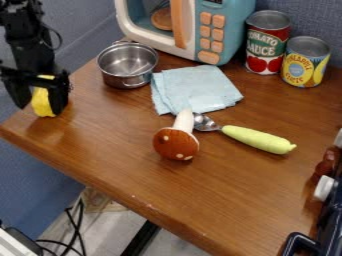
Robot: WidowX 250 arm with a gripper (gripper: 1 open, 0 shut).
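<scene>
My black gripper (43, 82) is at the far left of the table, low over its left edge, around a yellow object (48, 103) that looks like a toy food item and rests at the tabletop's edge. The fingers partly hide it, and whether they are closed on it is hard to tell. A steel pot (127, 68) stands to the right of the gripper.
A blue cloth (194, 92), spoon (205, 123) and mushroom toy (175, 144) lie mid-table. A toy microwave (181, 25), tomato can (266, 42) and yellow can (306, 62) stand behind. The table's front left (107, 150) is clear.
</scene>
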